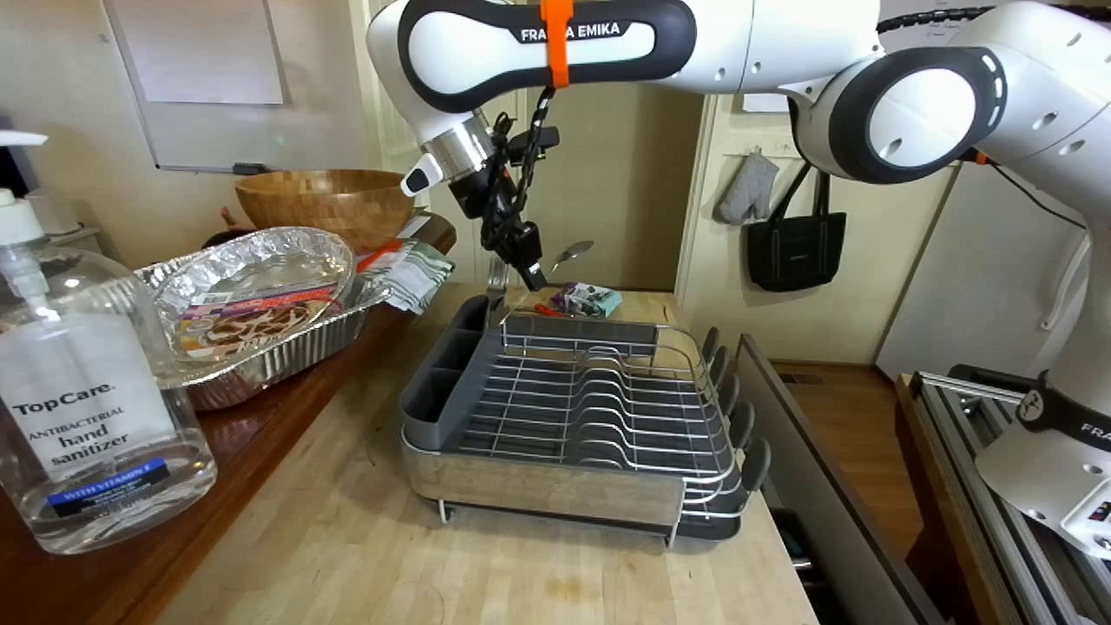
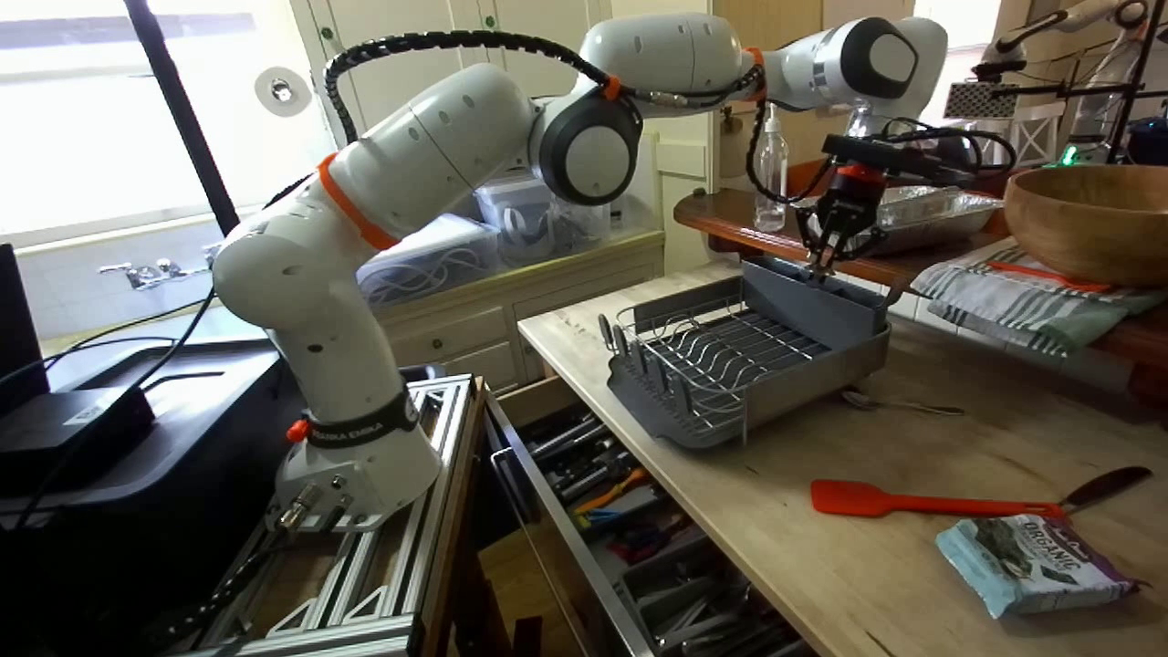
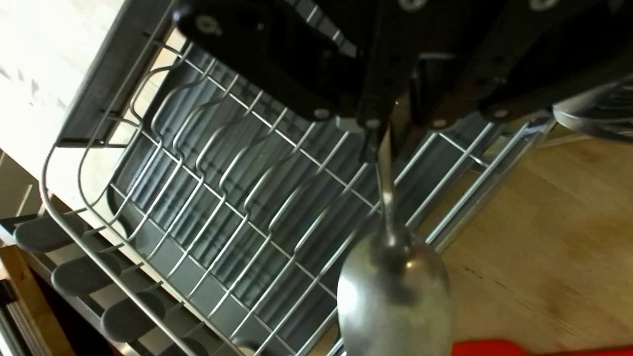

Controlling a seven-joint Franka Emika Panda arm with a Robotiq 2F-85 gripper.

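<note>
My gripper is shut on a metal spoon and hangs low over the far end of the grey utensil caddy. In the wrist view the spoon's handle runs up between the fingers, and its shiny bowl points outward past the dish rack. The bowl end of the spoon shows right of the fingertips in exterior view 1. A fork stands in the caddy's far compartment, left of my gripper. Where the spoon's handle end sits relative to the caddy is hidden.
A red spatula, a snack packet and a metal utensil lie on the table beyond the rack. Beside the table a drawer of utensils stands open. Foil trays and a wooden bowl occupy the raised counter.
</note>
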